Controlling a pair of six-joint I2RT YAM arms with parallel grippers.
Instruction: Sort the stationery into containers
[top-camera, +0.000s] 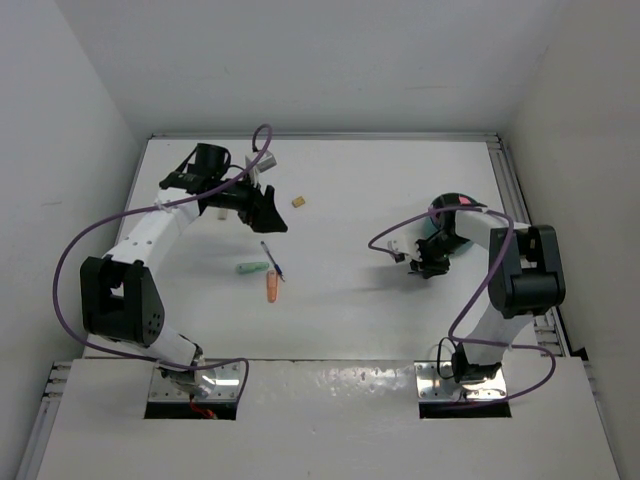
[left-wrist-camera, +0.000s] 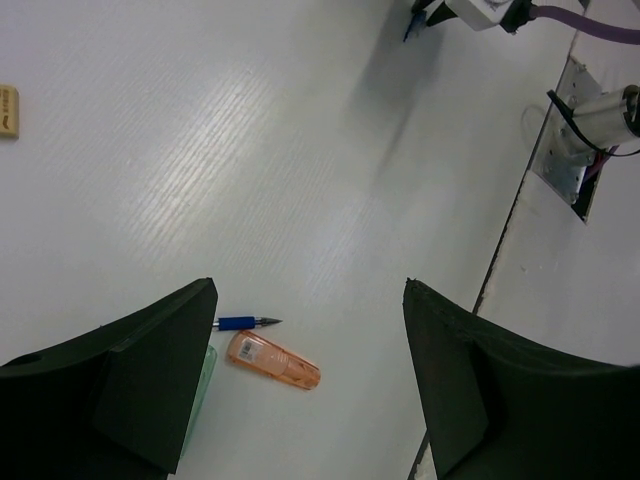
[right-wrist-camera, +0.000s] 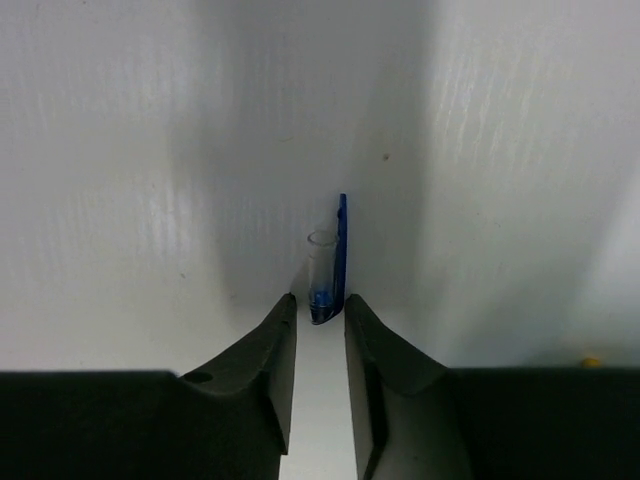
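In the right wrist view a small clear-and-blue pen cap (right-wrist-camera: 322, 264) with a clip lies on the table, right at the fingertips of my right gripper, which are a small distance apart. From above, that gripper (top-camera: 430, 268) is low at the table's right, beside a container (top-camera: 460, 205). My left gripper (top-camera: 264, 215) hangs over the left half, open and empty; below it lie a blue pen (left-wrist-camera: 240, 323), an orange marker (left-wrist-camera: 272, 361) and a green marker (left-wrist-camera: 195, 405).
A tan eraser (left-wrist-camera: 8, 110) lies toward the back middle, and a small pale item (top-camera: 222, 213) at the back left. The middle of the table (top-camera: 340, 280) is clear.
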